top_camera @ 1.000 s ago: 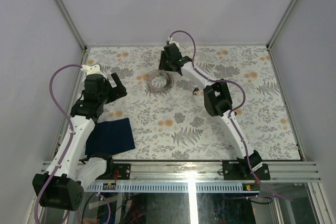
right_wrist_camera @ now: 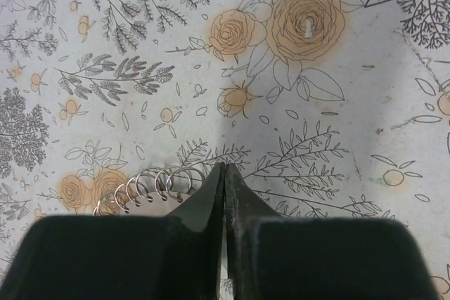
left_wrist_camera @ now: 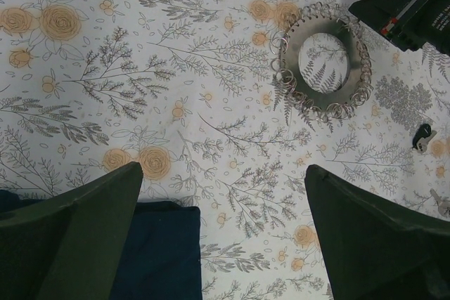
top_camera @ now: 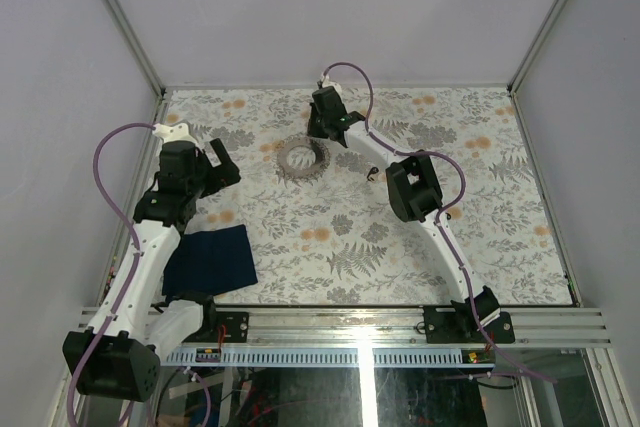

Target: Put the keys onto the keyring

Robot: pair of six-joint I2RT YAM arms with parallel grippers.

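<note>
The keyring (left_wrist_camera: 357,68) lies flat in the left wrist view, a broad metal ring with many small wire loops round its outer edge. A key with a black head (left_wrist_camera: 422,135) rests on the table to its right; a second metal key (left_wrist_camera: 441,205) shows at that view's right edge. My right gripper is shut over the keyring's far side, its tips close to the wire loops (right_wrist_camera: 163,182); nothing shows between them. Whether they touch the ring cannot be told. Well to the keyring's left, my left gripper stands open and empty above the table.
A folded dark blue cloth (top_camera: 210,259) lies at the table's front left, below the left gripper. The floral tabletop (top_camera: 350,257) is clear in the front middle. The right forearm (top_camera: 415,187) stretches over the table near the black-headed key.
Over the last second my right gripper has shifted slightly down. The left arm, keyring and black-headed key look unmoved.
</note>
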